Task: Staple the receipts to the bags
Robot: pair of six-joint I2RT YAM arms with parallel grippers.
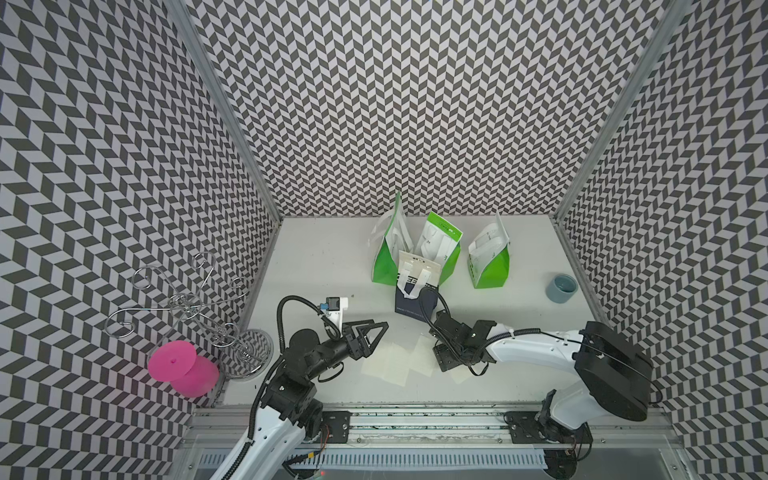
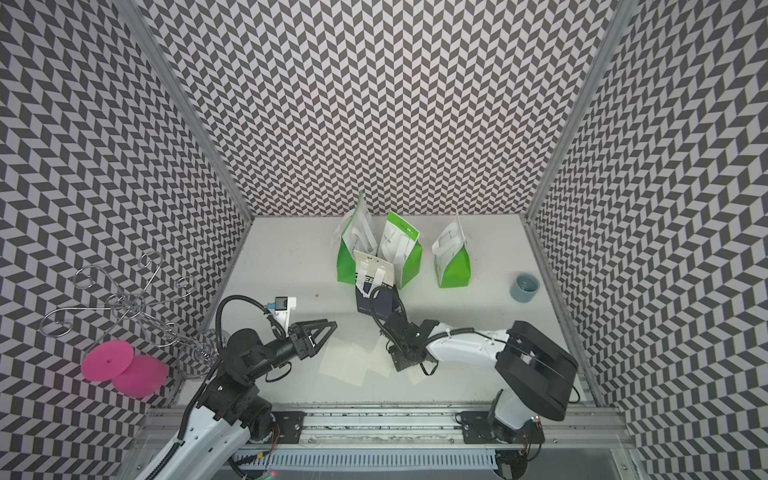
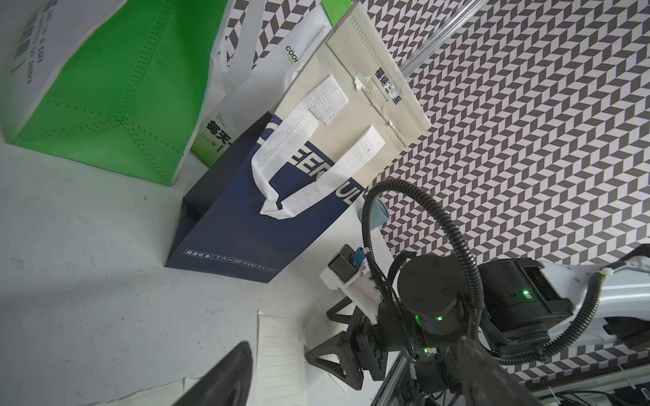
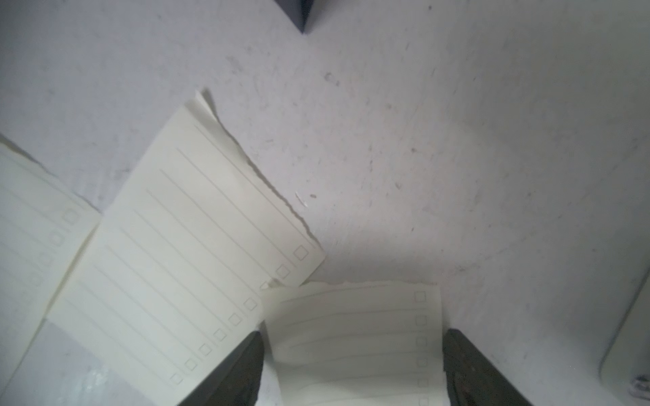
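Observation:
In the right wrist view, my right gripper stands open above the table, its fingers on either side of a cream lined receipt [image 4: 352, 318]. Another receipt [image 4: 189, 250] lies partly beside it, and a third [image 4: 30, 230] is cut by the left edge. A navy and cream bag [image 1: 416, 301] with white handles stands upright in front. Behind it are green and white bags: a left one [image 1: 385, 267], a middle one [image 1: 450, 264] and a right one [image 1: 493, 273]. My left gripper [image 1: 378, 337] hangs open and empty, left of the receipts.
A blue-grey cup [image 1: 561, 289] is at the far right. A pink object [image 1: 185, 369] and a curled metal stand [image 1: 184, 308] are at the left. A pale object [image 4: 633, 352] enters the right wrist view's right edge. The table's back left is clear.

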